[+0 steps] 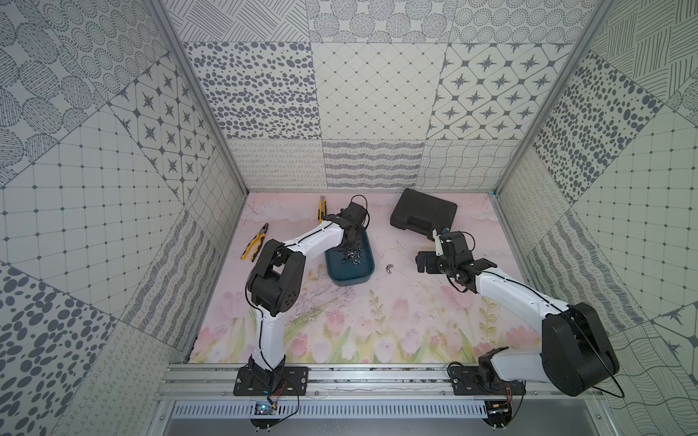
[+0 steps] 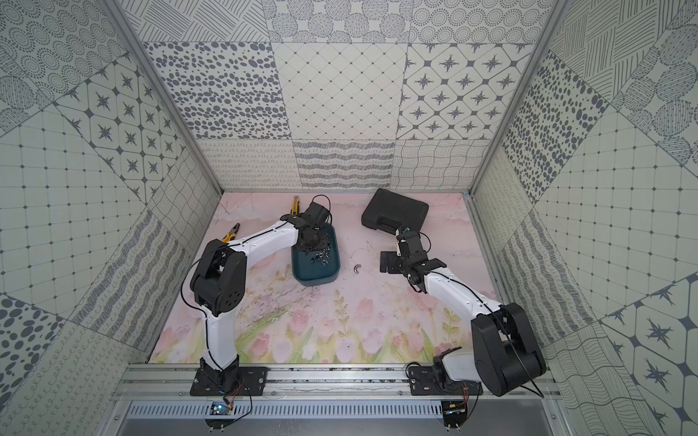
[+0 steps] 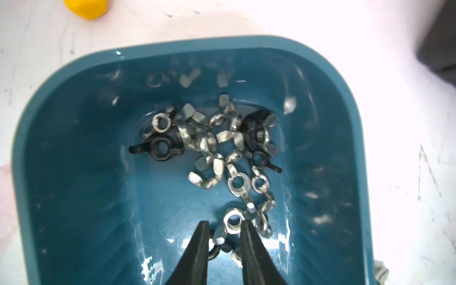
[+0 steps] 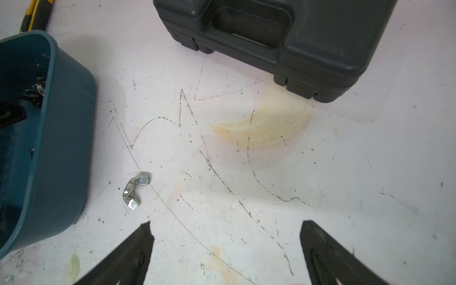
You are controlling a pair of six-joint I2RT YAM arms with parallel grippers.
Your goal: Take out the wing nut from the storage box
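Observation:
The teal storage box (image 3: 353, 142) holds a pile of silver and black wing nuts, mostly toward its far end. My left gripper reaches down into the box, its narrow fingers (image 3: 199, 247) partly open. Just at the fingertips sits a silver wing nut (image 3: 233, 220); whether they touch it is hard to see. Another silver wing nut (image 4: 128, 191) lies alone on the table, right of the box. Over bare table, right of that loose nut, my right gripper stands wide open, with nothing between its fingers.
A black case (image 1: 424, 210) lies at the back right, beyond the right gripper. Yellow-handled pliers (image 1: 254, 242) rest at the far left, and a yellow and black tool (image 1: 322, 209) sits behind the box. The table's front half is clear.

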